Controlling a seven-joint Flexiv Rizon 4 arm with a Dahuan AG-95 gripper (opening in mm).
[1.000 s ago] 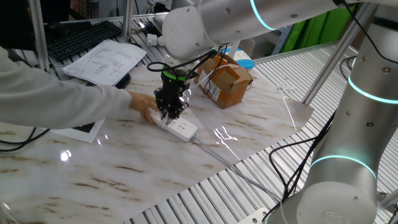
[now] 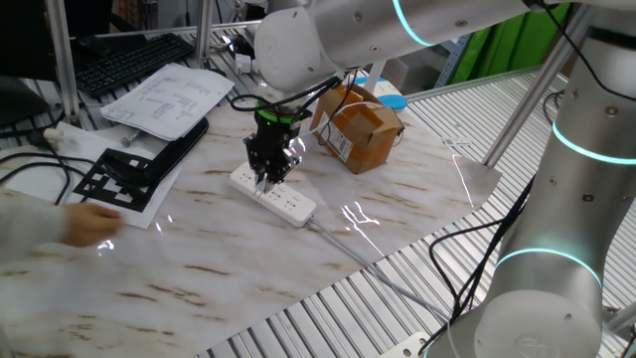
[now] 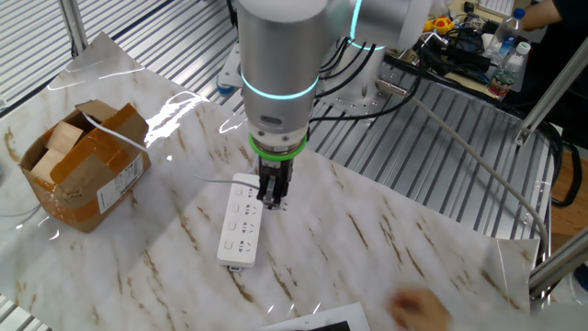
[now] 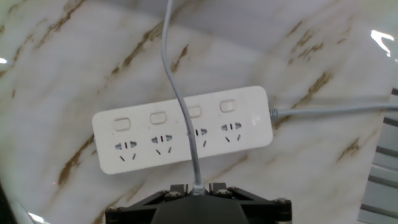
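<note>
A white power strip [image 4: 249,134] with a row of sockets and switches lies flat on the marbled table, slightly slanted in the wrist view. Its own cord [image 4: 336,111] leaves from the right end. A second grey cable [image 4: 171,71] runs across the strip and ends at my gripper, whose fingers close around its end; any plug there is hidden. From outside, the gripper [image 3: 273,199] points down just above the strip [image 3: 231,246], beside its sockets. Contact between the two cannot be made out.
An open cardboard box [image 3: 87,175] stands to one side, with the loose cable passing over it. A person's hand [image 2: 89,225] is over the table near a marker sheet [image 2: 124,189]. Papers [image 2: 167,99] and a keyboard [image 2: 134,65] lie behind. The front tabletop is clear.
The person's hand was at the power strip and is now away from it. My gripper has stayed in nearly the same place above the strip.
</note>
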